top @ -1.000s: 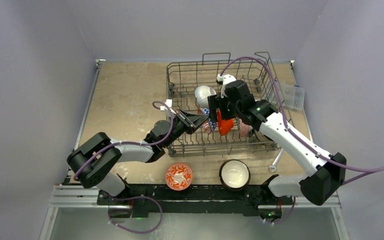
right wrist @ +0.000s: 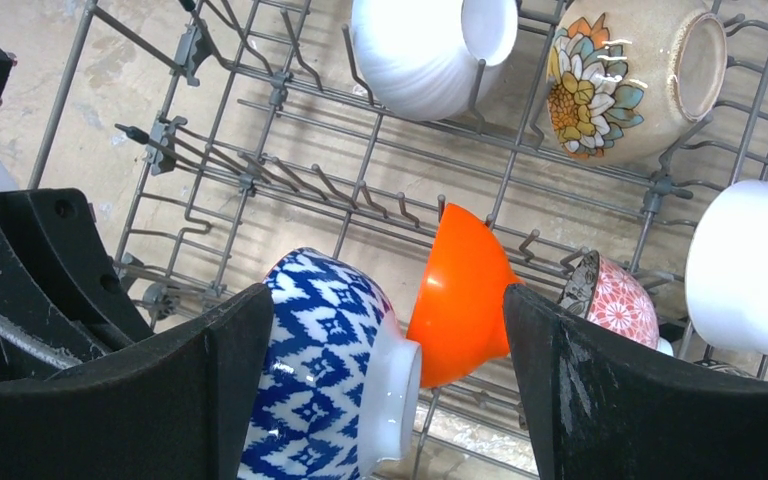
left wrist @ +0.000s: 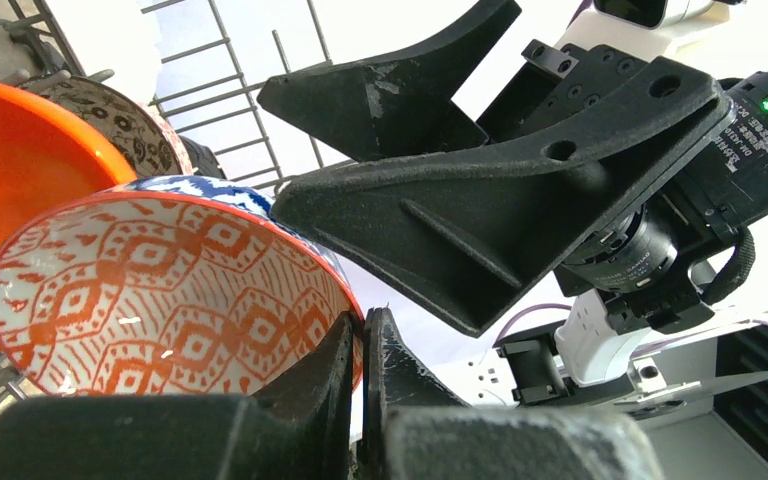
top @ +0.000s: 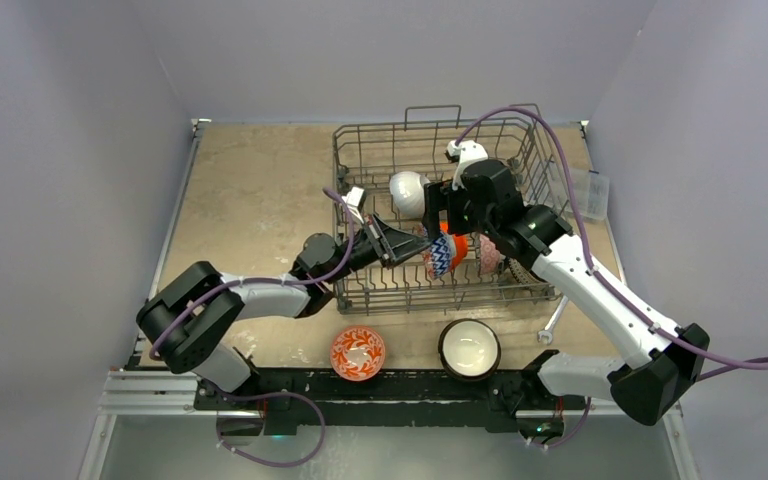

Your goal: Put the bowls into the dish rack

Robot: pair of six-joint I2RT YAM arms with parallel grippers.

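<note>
The dish rack (top: pixel 390 300) holds several bowls. A blue-and-white bowl (right wrist: pixel 310 350) with a red-patterned inside (left wrist: pixel 160 290) leans beside an orange bowl (right wrist: pixel 460 290). My left gripper is shut at that bowl's rim; whether the rim is between its fingertips is unclear. My right gripper (top: pixel 440 215) is open above the same bowl, its fingers on either side in the right wrist view. A red-patterned bowl (top: pixel 357 353) and a black-and-white bowl (top: pixel 469 349) sit on the counter in front of the rack.
A white bowl (top: pixel 407 194) and a flowered bowl (right wrist: pixel 600 90) lie farther back in the rack. A clear container (top: pixel 590 195) and a wrench (top: pixel 553 320) are at the right. The counter left of the rack is clear.
The blue-and-white bowl has shifted right and toward the front. My left gripper has moved slightly right; my right gripper has moved slightly right over the rack.
</note>
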